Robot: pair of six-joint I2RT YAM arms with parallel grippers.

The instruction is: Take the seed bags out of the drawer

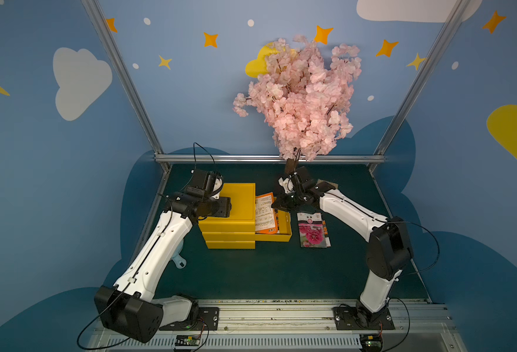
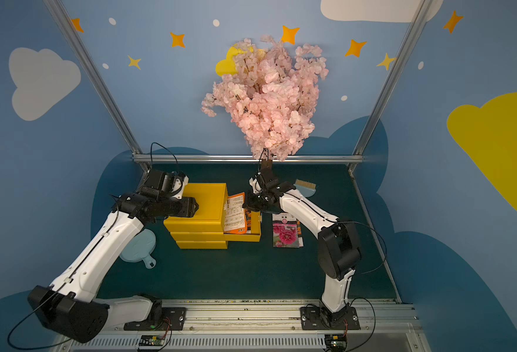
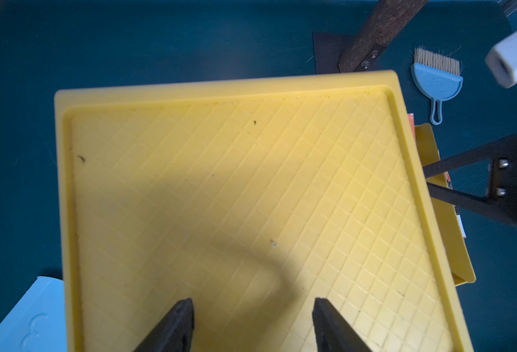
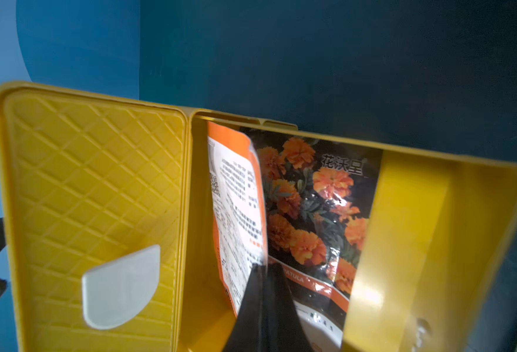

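Note:
The yellow drawer (image 4: pixel 414 205) stands pulled out to the right of its cabinet. An orange-edged white seed bag (image 4: pixel 235 193) is tilted up on one edge above the drawer, and my right gripper is shut on its near edge. Beneath it, a black seed bag with orange flowers (image 4: pixel 328 182) lies flat in the drawer. A pink-flower seed bag (image 1: pixel 312 234) rests on the table right of the drawer, with another partly under it. My left gripper is open over the yellow cabinet top (image 3: pixel 240 193), nothing between its fingers.
Left of the cabinet lies a light-blue dustpan (image 2: pixel 139 246). A small blue brush (image 2: pixel 306 187) sits at the back right, beyond the right arm. The pink blossom tree (image 1: pixel 305 99) stands behind the drawer. Open table lies in front of the cabinet.

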